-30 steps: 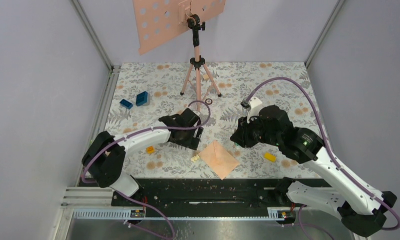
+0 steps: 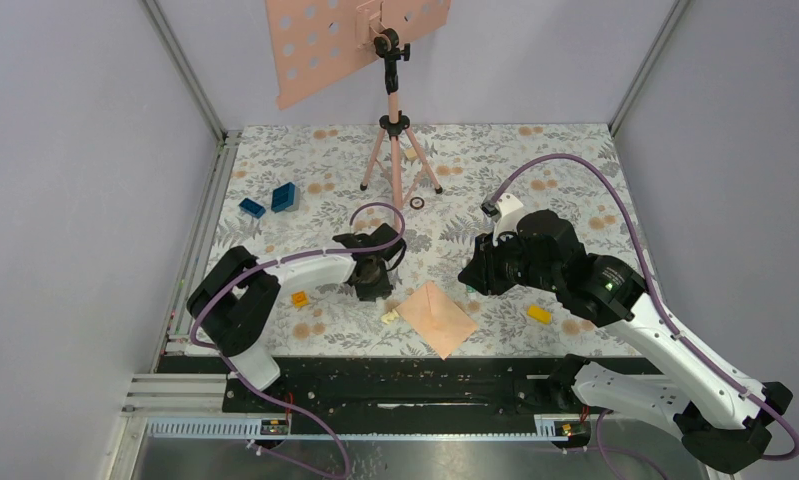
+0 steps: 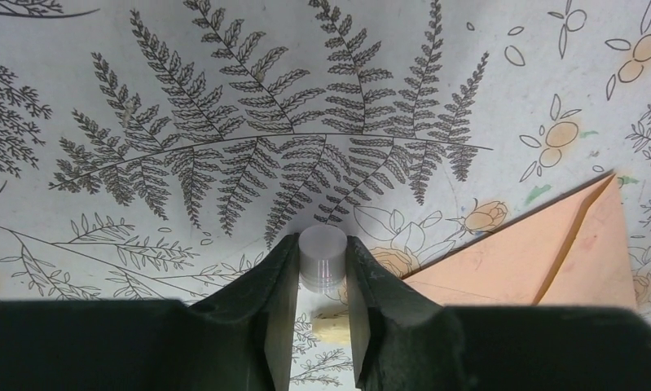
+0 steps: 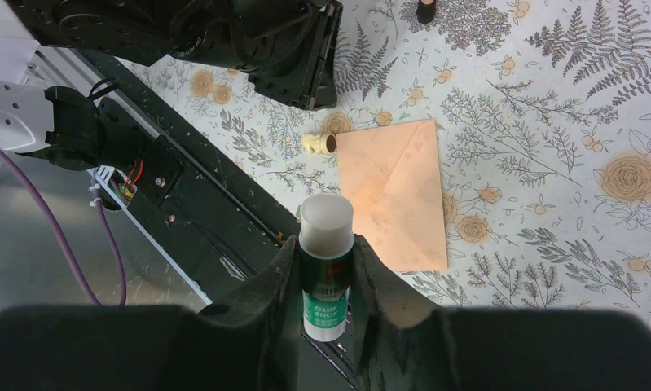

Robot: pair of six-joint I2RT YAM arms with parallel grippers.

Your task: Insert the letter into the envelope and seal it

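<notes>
The peach envelope (image 2: 437, 318) (image 4: 391, 195) lies on the patterned mat near the front middle, diagonal fold lines on its face; no separate letter can be made out. My left gripper is low, left of the envelope, shut on a small translucent white cylinder, apparently a cap. My right gripper is above the mat right of the envelope, its fingers against a green-and-white glue stick (image 4: 325, 314). A small cream object (image 2: 389, 316) (image 3: 330, 329) lies beside the envelope's left corner.
A tripod (image 2: 395, 170) with a peach board stands at the back. Blue containers (image 2: 284, 197) are at the back left, an orange piece (image 2: 299, 298) at the left, a yellow block (image 2: 538, 313) at the right. Dark table edge runs along the front.
The left arm has swung and bent, bringing its gripper slightly left, away from the envelope's corner. The right arm is almost still.
</notes>
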